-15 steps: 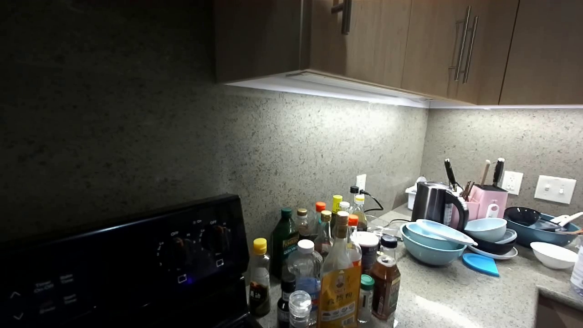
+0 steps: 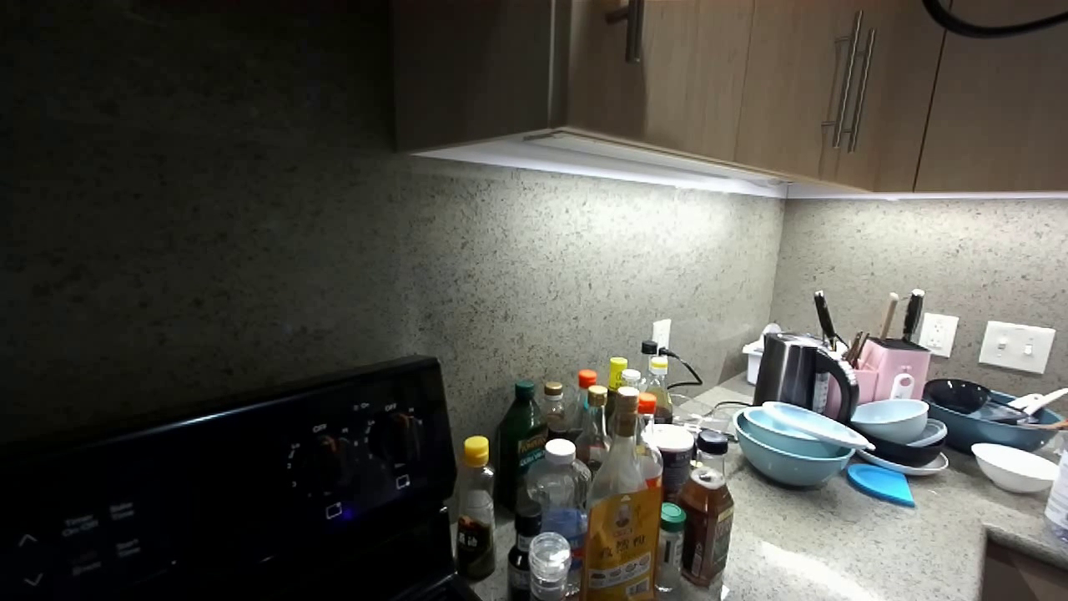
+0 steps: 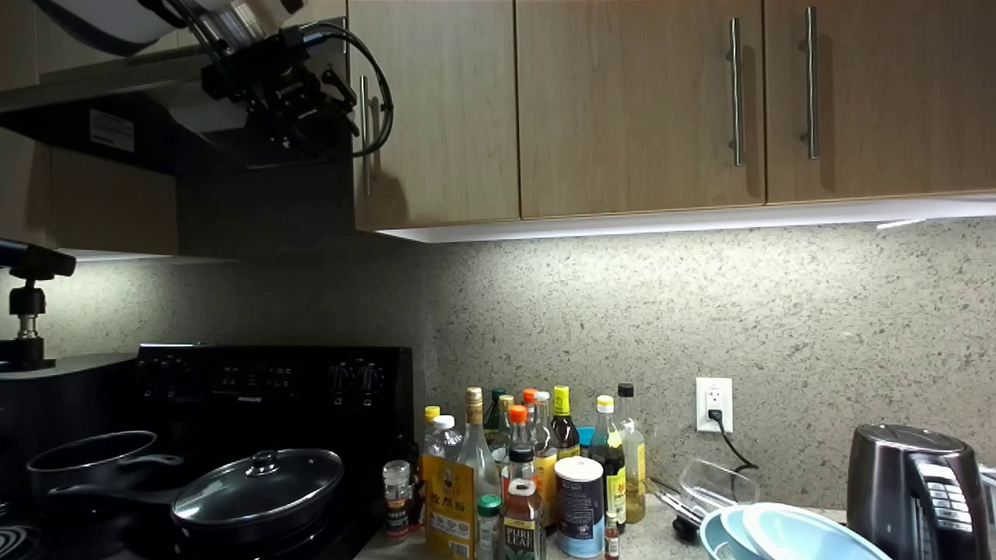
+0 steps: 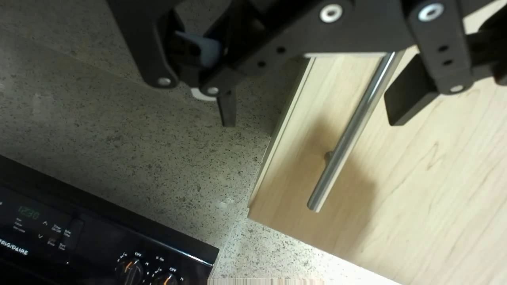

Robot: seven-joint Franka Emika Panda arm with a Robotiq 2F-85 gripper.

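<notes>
In the wrist view my gripper is open, one finger (image 4: 228, 108) at the left over the backsplash and the other finger (image 4: 411, 90) at the right over the cabinet door (image 4: 418, 190). The door's metal bar handle (image 4: 349, 135) runs slantwise through the gap between them, its top end hidden behind the gripper body. Whether a finger touches the handle I cannot tell. From the second exterior view, the gripper (image 3: 327, 126) is high up at the left, near the handle (image 3: 365, 140) of the leftmost upper door.
Beside the gripper is the range hood (image 3: 112, 131). Below are a lidded pan (image 3: 261, 495) and a pot (image 3: 89, 457) on the stove. Several bottles (image 3: 481, 457) crowd the counter, with bowls (image 2: 791, 451) and a kettle (image 2: 801, 376) farther right.
A black cable has come into the top right corner of exterior view 1. The cabinets and counter items there look unmoved.
</notes>
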